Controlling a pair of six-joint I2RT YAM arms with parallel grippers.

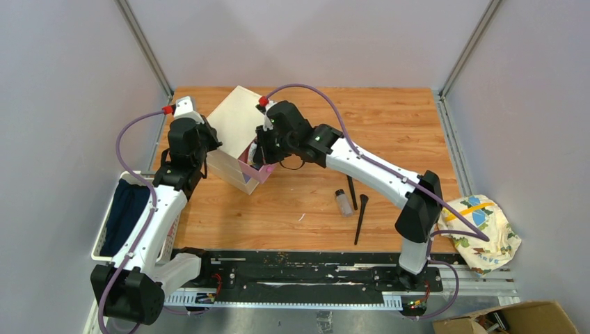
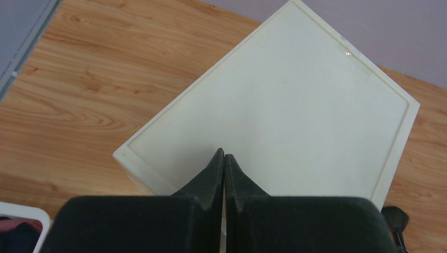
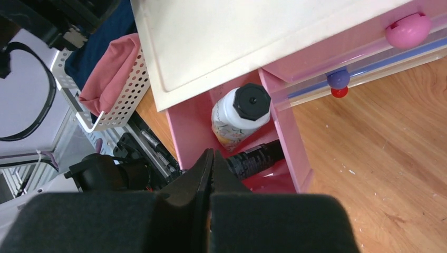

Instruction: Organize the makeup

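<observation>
A white-topped drawer box stands at the back left, its pink drawer pulled out at the front. In the right wrist view, a white bottle with a black cap and a black tube lie inside the drawer. My right gripper is over the drawer, shut, with nothing visible between its fingers. My left gripper is shut at the box's left side, with the lid filling its view. On the table to the right lie a small clear jar and two dark brushes.
A white basket with dark and pink cloth stands at the left. A patterned cloth bag lies on the right, and a cardboard box sits at the lower right. The right half of the table is mostly clear.
</observation>
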